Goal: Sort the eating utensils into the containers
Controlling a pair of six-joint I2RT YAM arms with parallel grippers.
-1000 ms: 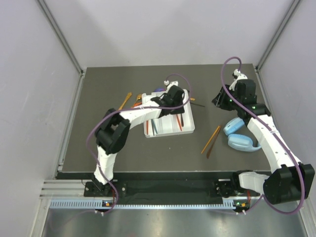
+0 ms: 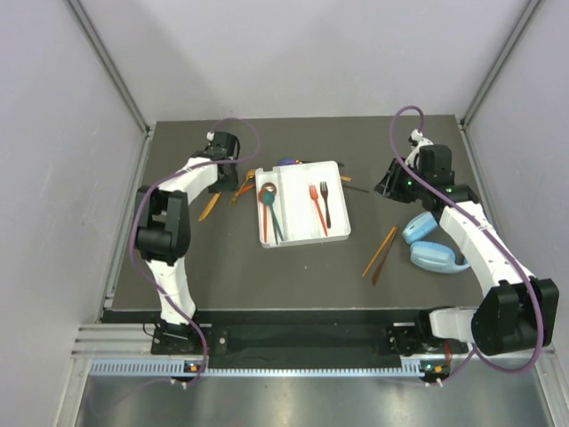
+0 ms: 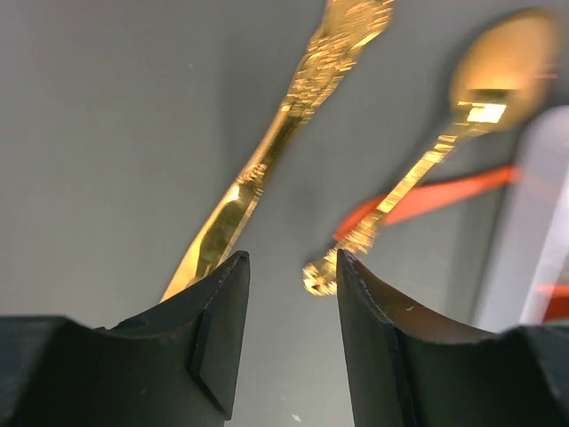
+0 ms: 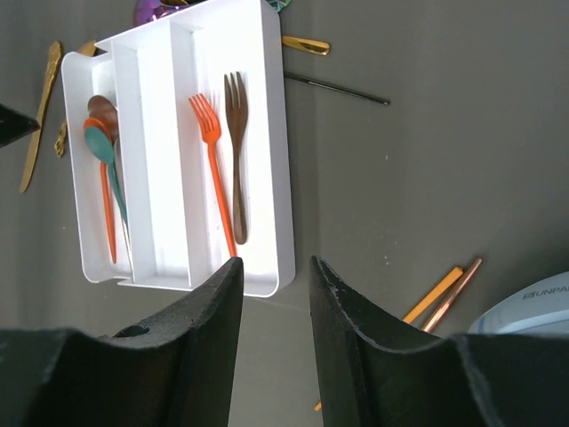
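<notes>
My left gripper is open above a gold knife (image 3: pixel 249 187), with a gold spoon (image 3: pixel 498 67) and an orange utensil (image 3: pixel 444 191) to its right. The white tray (image 2: pixel 294 233) holds orange, brown and teal spoons (image 4: pixel 100 147) in the left compartment, an orange fork (image 4: pixel 212 142) and a brown fork (image 4: pixel 236 120) in the right one. My right gripper stands right of the tray, fingers apart, nothing visible between them. An orange utensil (image 4: pixel 430 294) and a brown one (image 4: pixel 453 294) lie below it.
Dark and gold utensils (image 4: pixel 307 44) and a purple item (image 2: pixel 287 162) lie behind the tray. Two light-blue objects (image 2: pixel 433 257) lie at right. The front middle of the table is clear.
My left gripper has swung from over the tray to the utensils at the left and come lower. The right arm has shifted slightly leftward.
</notes>
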